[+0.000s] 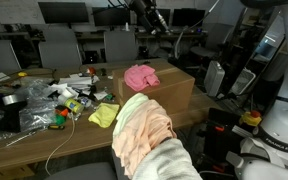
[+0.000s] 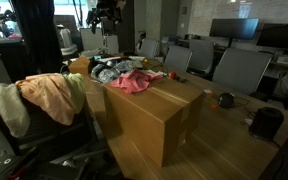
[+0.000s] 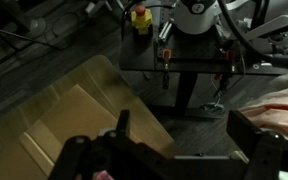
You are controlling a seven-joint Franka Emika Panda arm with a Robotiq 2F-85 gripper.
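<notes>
My gripper is open, and nothing shows between its dark fingers in the wrist view. It hangs high above the table area, near the top edge in exterior view 1, well clear of the cloths. A crumpled pink cloth point(image 1: 141, 76) lies on top of a large cardboard box point(image 1: 174, 97). In exterior view 2 the same pink cloth point(image 2: 134, 80) rests on the box, in front of grey plastic bags on the table. Peach cloth point(image 1: 144, 130) and cream cloth point(image 1: 166, 162) are draped in the foreground, over what looks like a chair.
A yellow cloth point(image 1: 104, 115) and several tools and bags clutter the table's left part. Office chairs point(image 1: 60, 50) and monitors stand behind. The wrist view shows a dark stand point(image 3: 204, 55) with the robot's base and cables. Bare wood point(image 2: 209, 150) shows beside the box.
</notes>
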